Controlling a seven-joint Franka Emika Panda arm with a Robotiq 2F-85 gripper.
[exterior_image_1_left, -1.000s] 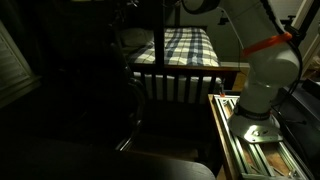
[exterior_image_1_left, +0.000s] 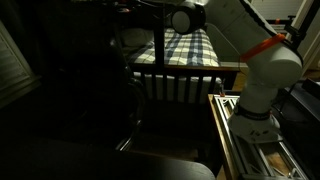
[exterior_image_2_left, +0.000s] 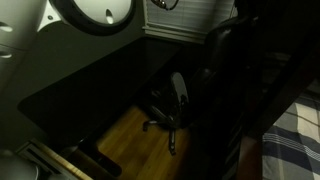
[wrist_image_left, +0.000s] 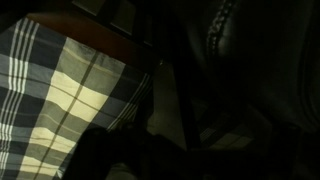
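Note:
No object is clearly singled out in these dim views. My white arm (exterior_image_1_left: 272, 66), with a red band, rises from its base at the right and reaches up and to the left. In the wrist view my gripper shows only as dark shapes along the lower edge, standing apart; it looks open, with nothing visible between its fingers. Beyond it lie a plaid bedcover (wrist_image_left: 75, 90) at the left and a dark, stitched leather-like surface (wrist_image_left: 265, 50) at the right.
A black desk (exterior_image_2_left: 100, 85) stretches along the wall, its top looking bare. A dark office chair (exterior_image_2_left: 170, 100) stands beside it on the wooden floor (exterior_image_2_left: 135, 145). The bed (exterior_image_1_left: 190, 47) with its slatted rail (exterior_image_1_left: 175, 70) lies behind. A window blind (exterior_image_2_left: 185, 18) is at the back.
The arm's upper joint has come lower and further into exterior view 1, at the top. The bed, desk and base look unchanged.

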